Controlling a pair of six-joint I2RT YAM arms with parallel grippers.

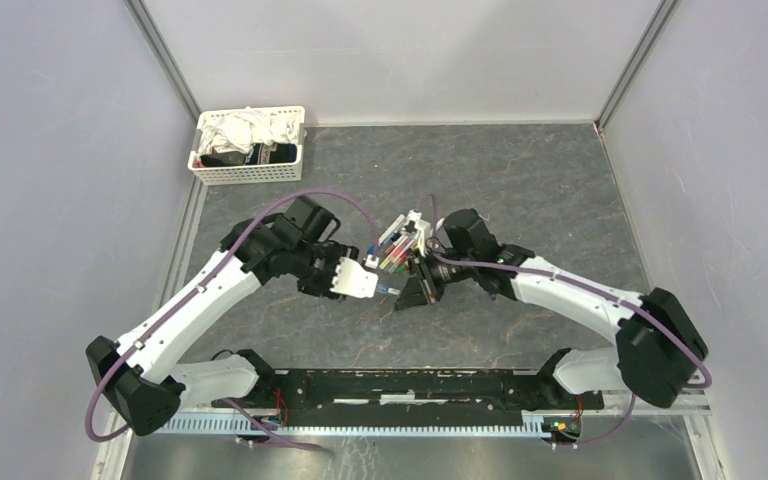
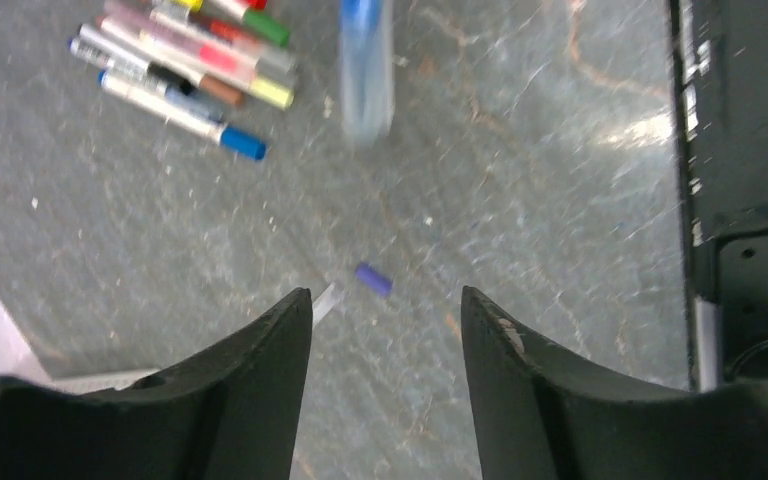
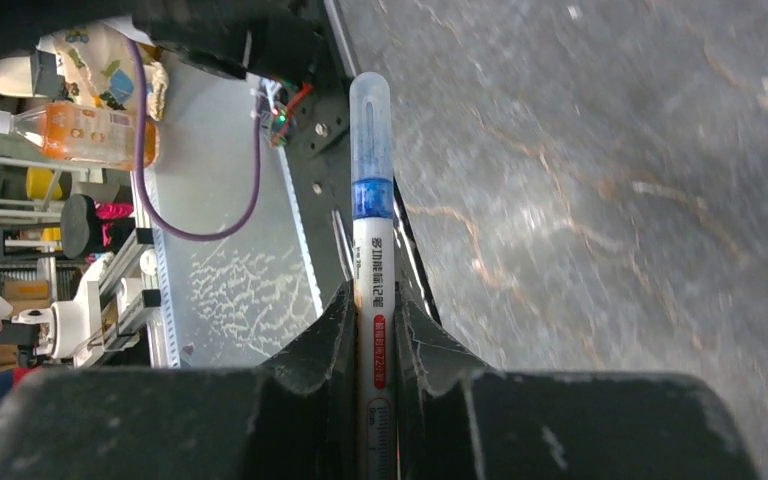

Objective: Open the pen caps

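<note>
My right gripper is shut on a white-barrelled pen point(image 3: 373, 265). A blue band and a clear, rounded cap point(image 3: 370, 125) form the pen's far end. Low over the table in the top view, that right gripper point(image 1: 418, 292) points the capped end left, toward my left arm. The left gripper stands open, its fingers empty; the blurred capped end point(image 2: 365, 75) shows ahead of it, apart from the fingers. Farther off on the table, between the fingers in the left wrist view, lie a small purple piece point(image 2: 372, 279) and a translucent piece point(image 2: 327, 303).
Several coloured pens point(image 1: 397, 248) lie in a cluster behind the two grippers, partly hidden by the arms. A white basket point(image 1: 250, 173) with cloth stands at the back left. The back right of the table is clear.
</note>
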